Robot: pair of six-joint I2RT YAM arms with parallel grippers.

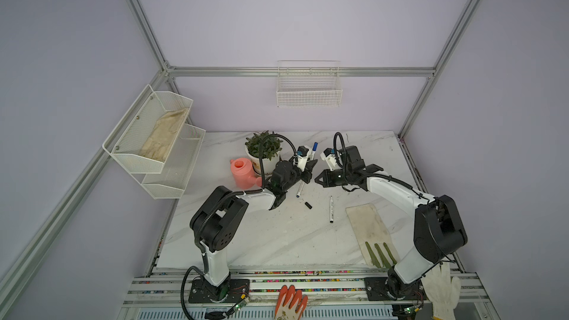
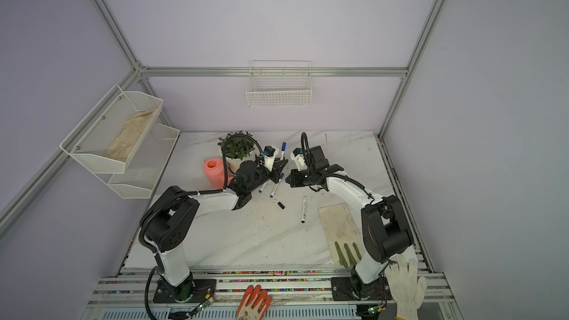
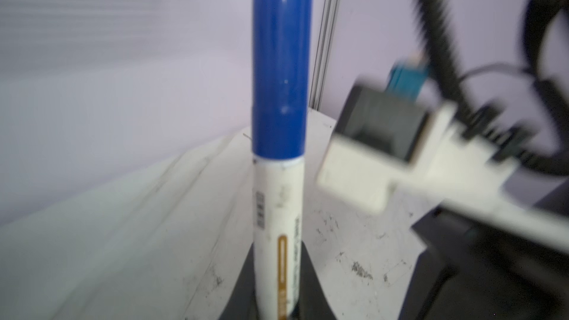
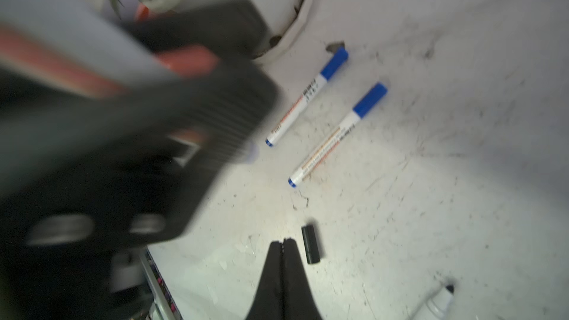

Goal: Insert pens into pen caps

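My left gripper is shut on a blue-capped marker, held upright with its blue cap at the top. My right gripper is shut, with nothing showing between its fingertips, just right of the left one and above the table. A black pen cap lies loose on the table. Nearer the front is an uncapped marker; its black tip shows in the right wrist view. Two capped blue markers lie side by side, partly hidden by the left arm from above.
A potted plant and a pink watering can stand behind the left arm. A beige glove lies at the front right. The front middle of the table is clear.
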